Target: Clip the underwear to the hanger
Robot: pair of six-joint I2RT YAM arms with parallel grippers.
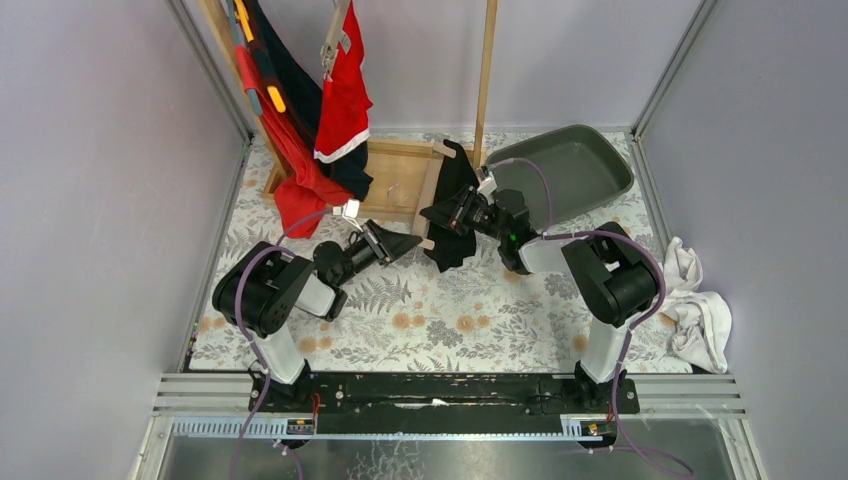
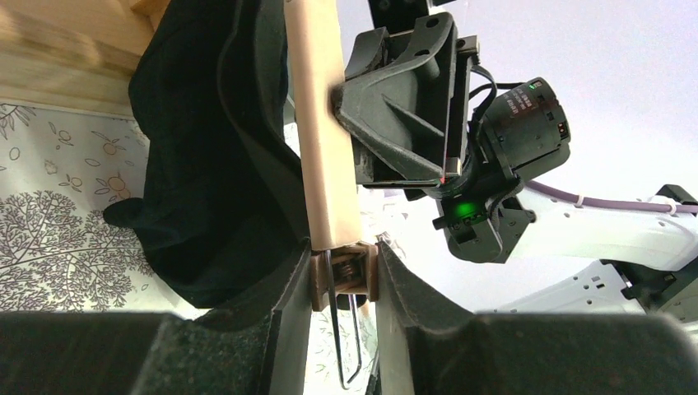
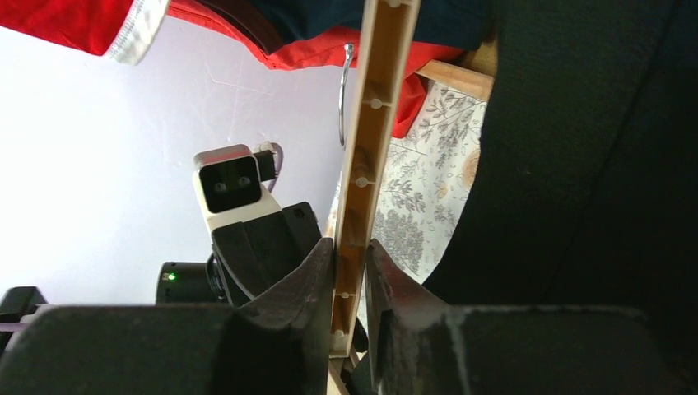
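Note:
A wooden clip hanger (image 1: 432,190) stands between my grippers with black underwear (image 1: 452,185) alongside it. In the left wrist view, the hanger bar (image 2: 321,148) runs down to my left gripper, whose fingertips sit around its end clip and the clip's metal wire. My right gripper has its fingertips at the middle of the bar, which shows its channelled side in the right wrist view; the black cloth (image 3: 560,164) hangs beside it. How firmly either gripper holds is unclear.
Red and navy garments (image 1: 340,95) hang at the back left above a wooden tray (image 1: 395,160). A grey bin (image 1: 580,170) sits at the back right, a white cloth (image 1: 700,325) at the right edge. The front of the table is clear.

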